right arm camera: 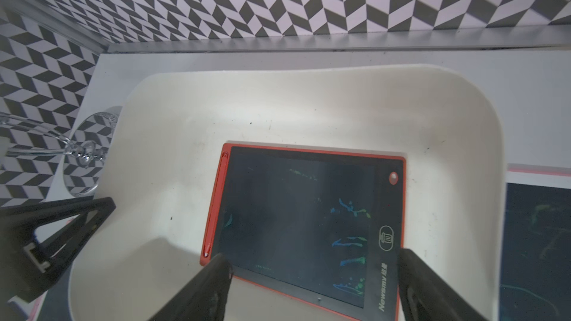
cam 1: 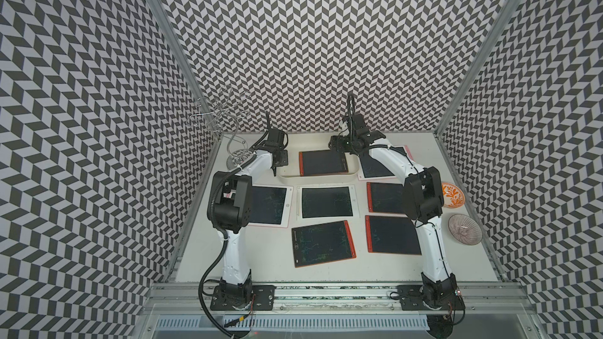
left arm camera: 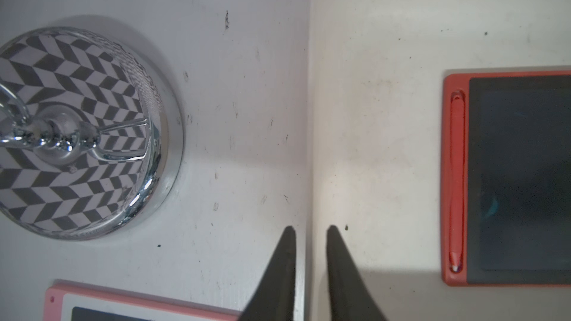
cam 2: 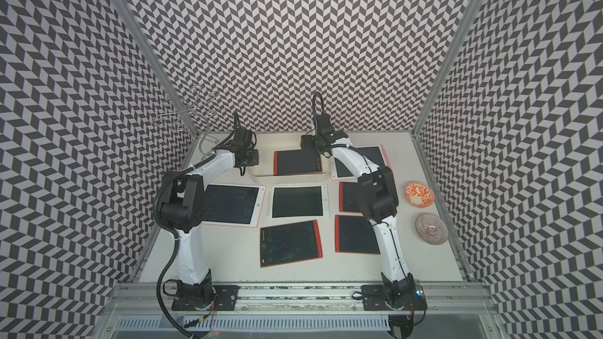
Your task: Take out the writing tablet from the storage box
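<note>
A red-framed writing tablet (right arm camera: 297,220) lies flat inside the white storage box (right arm camera: 136,178) at the back middle. My left gripper is at the box's left wall, its fingertips slightly apart on either side of that edge in the left wrist view; whether they touch it I cannot tell. My right gripper hangs over the box's right part, open, its two fingers wide apart above the tablet, with nothing held.
A chrome rack (left arm camera: 77,160) stands left of the box. Several tablets (cam 1: 323,241) cover the table in front and right. Two bowls (cam 2: 431,229) sit at the far right.
</note>
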